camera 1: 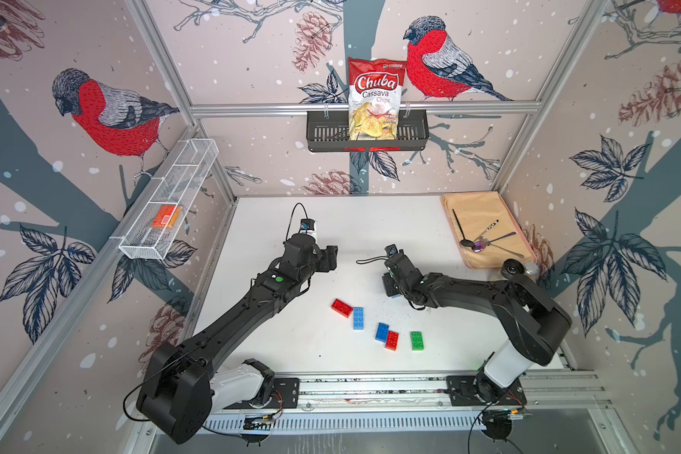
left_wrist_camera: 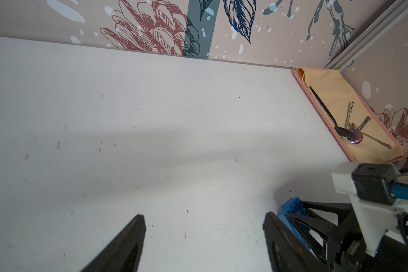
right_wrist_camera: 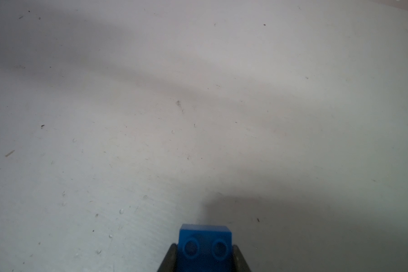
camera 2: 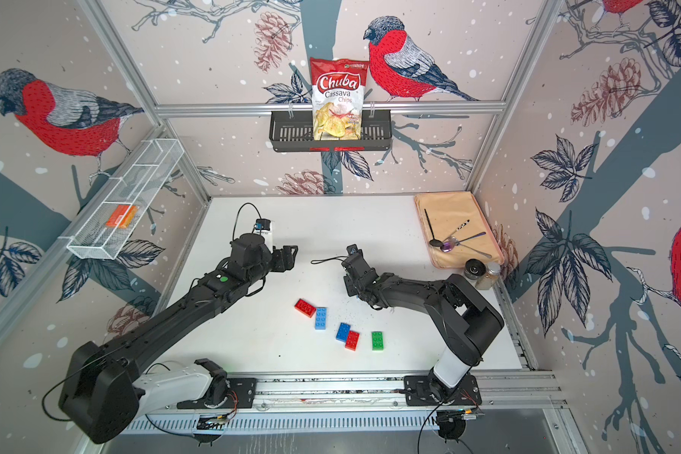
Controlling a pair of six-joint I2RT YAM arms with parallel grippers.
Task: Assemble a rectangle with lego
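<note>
My right gripper is shut on a blue brick, held low over the right-middle of the table; it also shows in the left wrist view (left_wrist_camera: 292,208). My left gripper (camera 1: 327,258) hangs open and empty above the left-middle. Lying loose nearer the front are a red brick (camera 1: 342,308), a light blue brick (camera 1: 358,318), a blue brick (camera 1: 382,332) beside another red brick (camera 1: 392,341), and a green brick (camera 1: 417,340).
A tray with utensils (camera 1: 469,212) is at the back right, with jars (camera 2: 488,276) in front of it. A wire shelf (camera 1: 136,242) hangs on the left wall. The back middle of the table is clear.
</note>
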